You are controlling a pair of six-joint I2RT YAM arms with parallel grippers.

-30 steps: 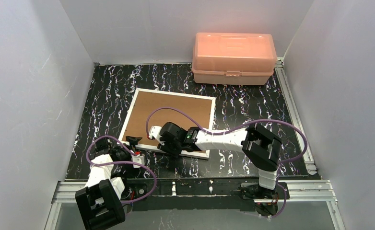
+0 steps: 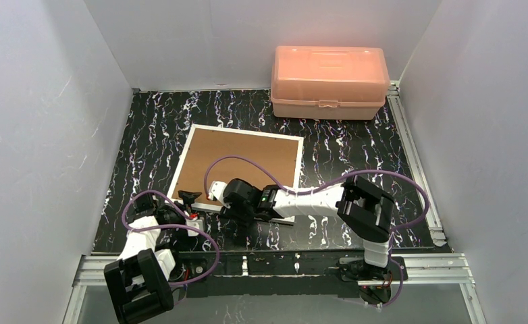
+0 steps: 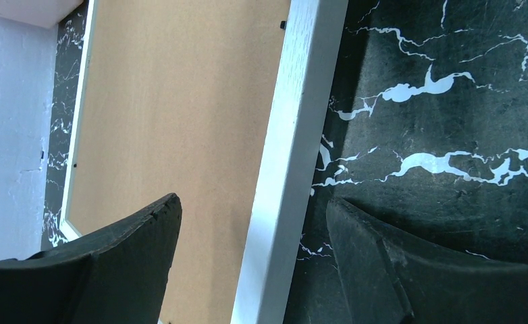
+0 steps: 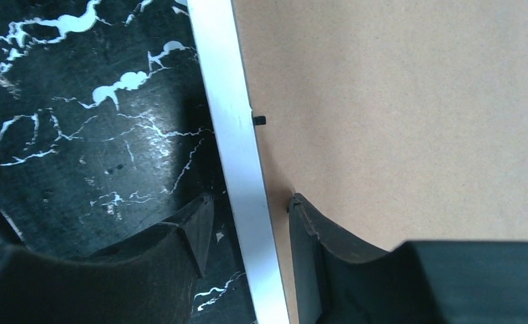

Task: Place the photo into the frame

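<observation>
A white-edged frame with a brown backing board (image 2: 241, 148) lies on the black marbled table. No photo is visible. My left gripper is open at the frame's near left, its fingertips either side of the white edge strip (image 3: 288, 121), apparently not gripping it. My right gripper is also open over the near edge, with the white strip (image 4: 231, 135) running between its fingers and the board to one side. In the top view both grippers are partly hidden by their own arms.
A closed salmon-pink plastic box (image 2: 329, 81) sits at the back right. Walls enclose the table on the back and sides. Bare table (image 2: 349, 148) shows right of the frame and along its left. Purple cables loop over both arms.
My right arm has shifted slightly toward the front of the table at its gripper end, with its cable moving too. The left arm and frame look unchanged.
</observation>
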